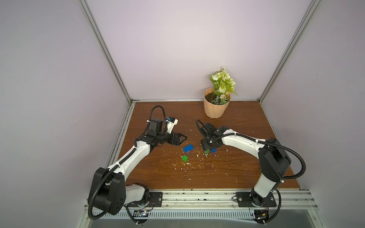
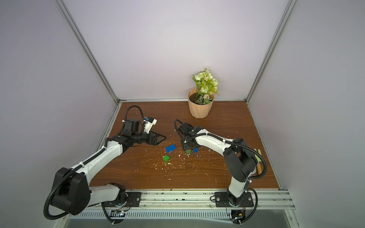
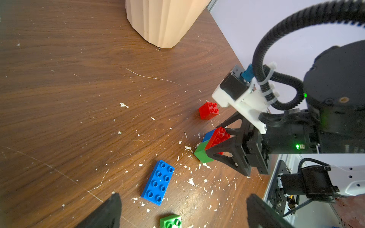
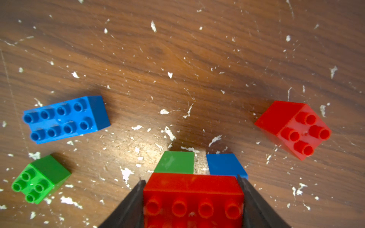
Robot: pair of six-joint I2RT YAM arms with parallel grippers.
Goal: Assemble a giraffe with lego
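A long red brick (image 4: 193,185) lies across a green brick (image 4: 174,162) and a blue brick (image 4: 225,164), which stand side by side with a narrow gap. My right gripper has a finger close against each end of that red brick; whether they press on it or stand slightly off cannot be told. Whether the studs beneath are fully seated is hidden. My left gripper is wide open above the table, nothing between its fingers. A loose long blue brick (image 3: 158,182) and a small green brick (image 3: 170,221) lie in front of it.
A small red brick (image 4: 293,129) rests apart, to the right in the right wrist view. Behind the arms stands a potted plant (image 1: 215,108). White scraps litter the table (image 1: 171,174), whose front part has garden tools at its right edge.
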